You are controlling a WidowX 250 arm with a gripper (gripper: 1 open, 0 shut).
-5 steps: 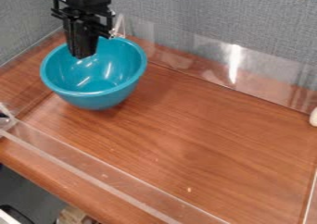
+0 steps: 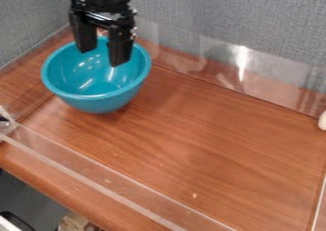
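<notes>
A teal bowl (image 2: 95,82) sits on the wooden surface at the upper left of the camera view. My black gripper (image 2: 102,49) hangs over the bowl's back part, open, its two fingers pointing down at rim height or just inside. I see nothing held between them.
The wooden floor (image 2: 204,149) is clear to the right and front. Clear plastic walls run along the back and front edges, with grey padded walls (image 2: 242,34) behind. A small white object (image 2: 321,120) shows at the right edge.
Over the last second my gripper has shifted slightly right. The bowl looks unmoved.
</notes>
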